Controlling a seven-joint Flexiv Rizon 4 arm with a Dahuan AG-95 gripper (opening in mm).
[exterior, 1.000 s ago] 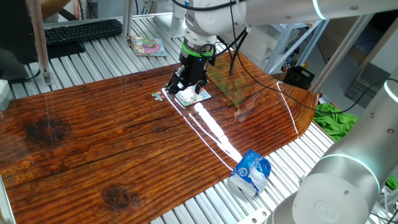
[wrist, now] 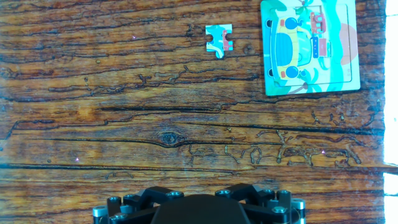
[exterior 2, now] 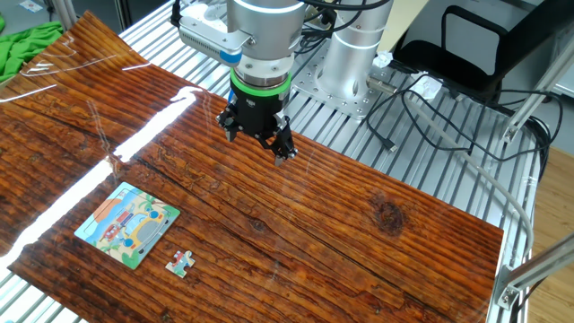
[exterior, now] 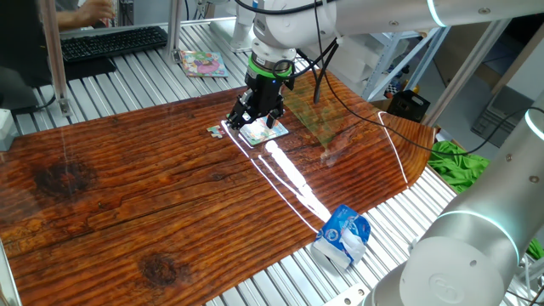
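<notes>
A loose jigsaw piece (wrist: 219,41) in white, teal and red lies flat on the wooden board, a short way from the square picture puzzle (wrist: 311,50). That puzzle shows a yellow car and palm leaves; in exterior view 2 the same puzzle (exterior 2: 128,224) lies left of the piece (exterior 2: 180,263). High over the board hangs my gripper (exterior 2: 256,148), its fingers spread wide with nothing between them. It is clear of both things. From exterior view 1, my gripper (exterior: 252,124) partly covers the puzzle (exterior: 265,130), with the piece (exterior: 216,132) to its left.
A blue tissue pack (exterior: 343,236) rests at the board's near edge. Beyond the far edge, another colourful picture (exterior: 203,64) lies on the metal slats by a keyboard (exterior: 115,44). Most of the wooden board (exterior: 127,195) is bare, with bright glare streaks.
The person's arm at the top left has shifted, and a hand now shows above the keyboard. My arm, the puzzle and the loose piece have stayed in place.
</notes>
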